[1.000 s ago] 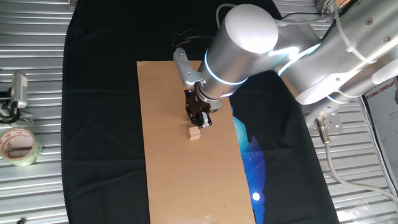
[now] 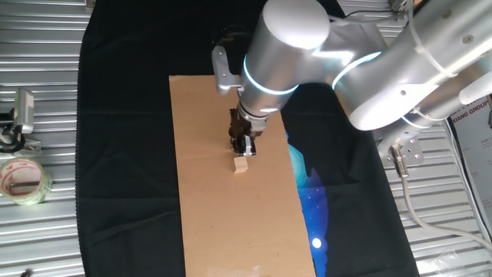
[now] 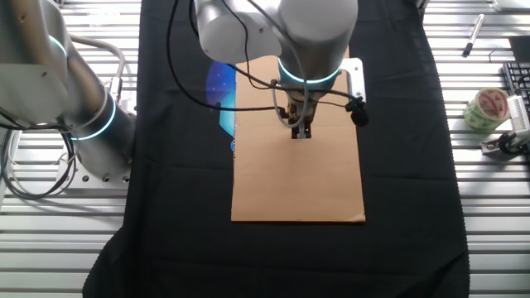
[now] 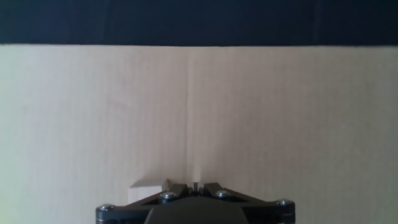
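Note:
A small pale wooden block (image 2: pixel 241 165) lies on the brown cardboard sheet (image 2: pixel 223 208). Just above it in exterior view 1 is my gripper (image 2: pixel 245 151), its fingertips beside the block's edge. The wrist view has the block (image 4: pixel 147 191) at the bottom, left of the gripper and partly hidden by its left finger. The fingers are drawn together, with nothing visible between them. From exterior view 2 the gripper (image 3: pixel 301 134) points down at the cardboard (image 3: pixel 290 182), and the block cannot be seen there.
Black cloth (image 2: pixel 127 177) surrounds the cardboard. A blue picture sheet (image 2: pixel 311 208) pokes out along its right edge. A tape roll (image 2: pixel 26 181) sits on the slatted metal table to the far left. Most of the cardboard below the gripper is bare.
The arm has swung left in exterior view 1, and the gripper has turned from a slant to nearly upright. Its fingertips stay close to the block, which has not visibly moved.

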